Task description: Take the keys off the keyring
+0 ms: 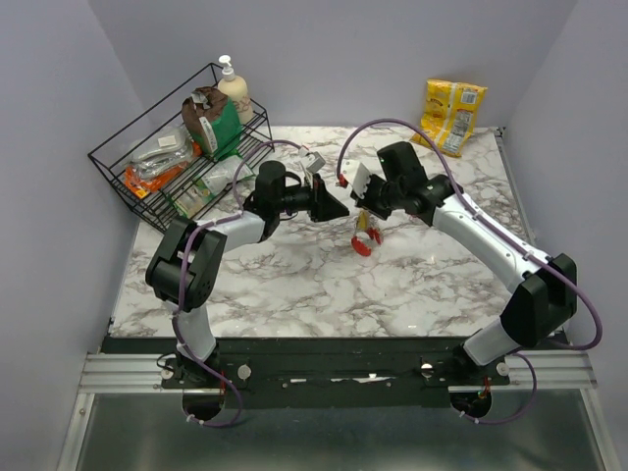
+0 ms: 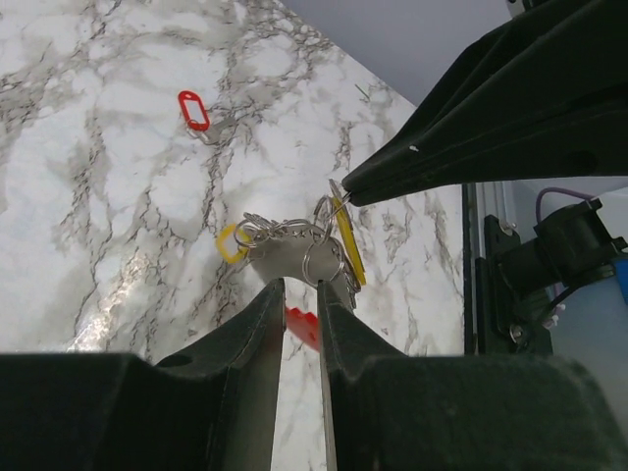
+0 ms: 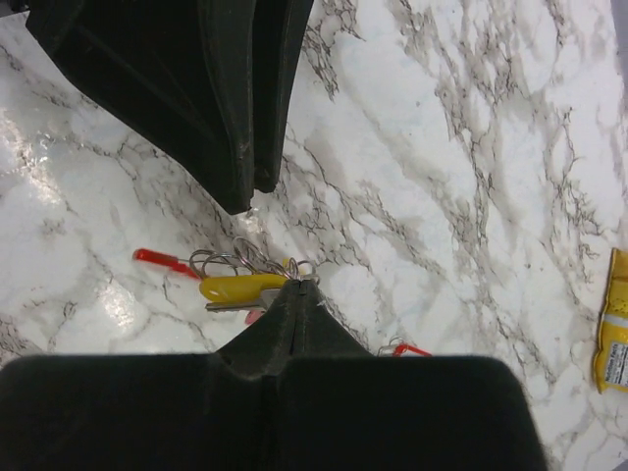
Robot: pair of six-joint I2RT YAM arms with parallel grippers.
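Note:
My right gripper (image 1: 367, 200) is shut, holding the keyring (image 2: 329, 221) by a thin metal ring at its tips, with keys dangling: yellow-tagged ones (image 3: 238, 287) and a red one (image 2: 300, 324). My left gripper is just left of it, facing the hanging bunch, its fingers a little apart with nothing visible between them. A loose red-tagged key (image 2: 194, 116) lies on the marble behind the bunch in the left wrist view.
A black wire rack (image 1: 118, 157) with bags and a pump bottle (image 1: 234, 88) stands at the back left. A yellow bag (image 1: 451, 113) lies at the back right. The front marble is clear.

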